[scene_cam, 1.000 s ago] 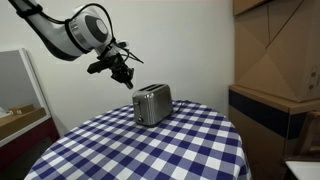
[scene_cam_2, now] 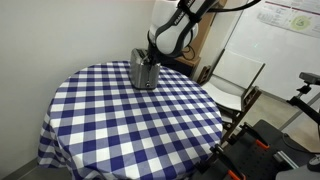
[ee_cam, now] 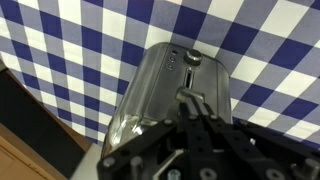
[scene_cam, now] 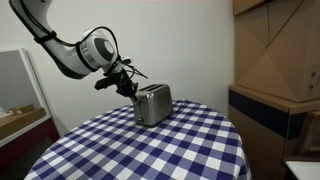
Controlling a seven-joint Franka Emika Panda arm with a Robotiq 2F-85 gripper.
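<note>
A silver toaster (scene_cam: 153, 105) stands upright on the checkered table, its two slots facing up. My gripper (scene_cam: 134, 97) is lowered at the toaster's near-left end in the first exterior view. Seen from the wrist, the shut fingertips (ee_cam: 190, 97) lie over the lever slot on the toaster's end face (ee_cam: 172, 80), with nothing visible between them. A round dark knob (ee_cam: 193, 57) sits at the bottom of that face. Whether the fingers touch the toaster or its lever cannot be told. In the second exterior view the arm partly covers the toaster (scene_cam_2: 143, 75).
Blue-and-white checkered cloth covers the round table (scene_cam_2: 130, 120), which is otherwise clear. A white wall (scene_cam: 180, 50) rises behind it. Wooden cabinetry (scene_cam: 275, 50) stands at the right, and a white chair (scene_cam_2: 232, 85) is beyond the table.
The gripper has come down from above the toaster's left end to beside its upper edge. The toaster has not visibly moved.
</note>
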